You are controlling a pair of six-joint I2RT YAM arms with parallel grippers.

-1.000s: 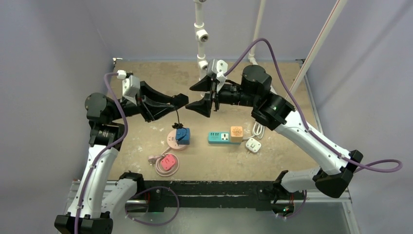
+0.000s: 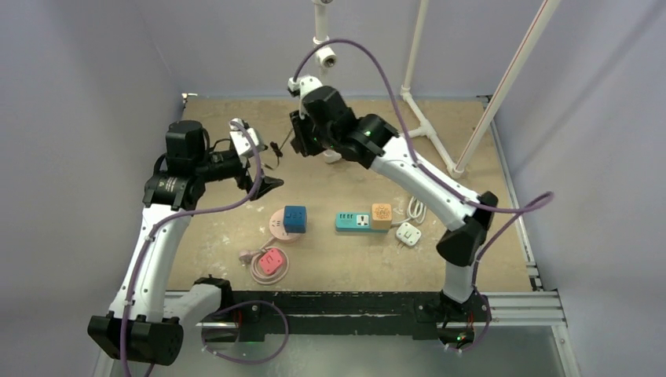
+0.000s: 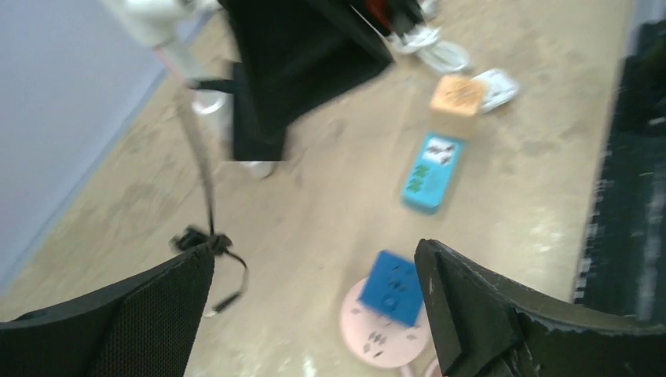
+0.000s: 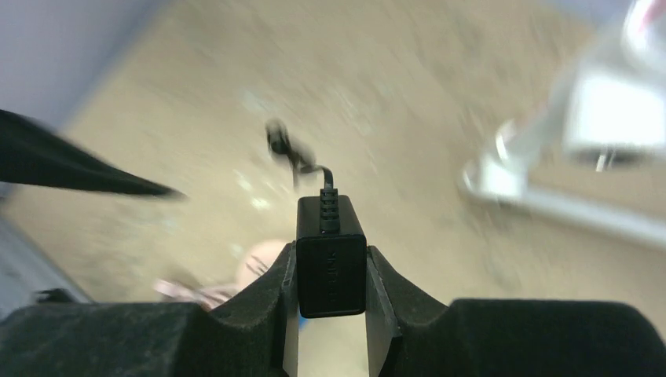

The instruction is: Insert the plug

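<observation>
A black plug [image 4: 331, 271] with its cable is held between the fingers of my right gripper; in the top view that gripper [image 2: 302, 137] is raised at centre back, the cable dangling leftward. My left gripper stands open and empty, at the left in the top view [image 2: 263, 177]. Below lie a blue cube [image 2: 295, 218] on a pink round base [image 2: 279, 229], a teal power strip [image 2: 349, 222] with an orange cube [image 2: 381, 216], a white socket [image 2: 408, 233] and a pink socket [image 2: 270, 262] in coiled cable.
White pipe frames [image 2: 424, 124] rise at the back and right, close to my right arm. Grey walls surround the board. The bare middle of the board [image 2: 330, 259] has free room.
The grippers have separated: my left one opened and moved back; my right one took the plug from it and went down toward the back, carrying the cable along.
</observation>
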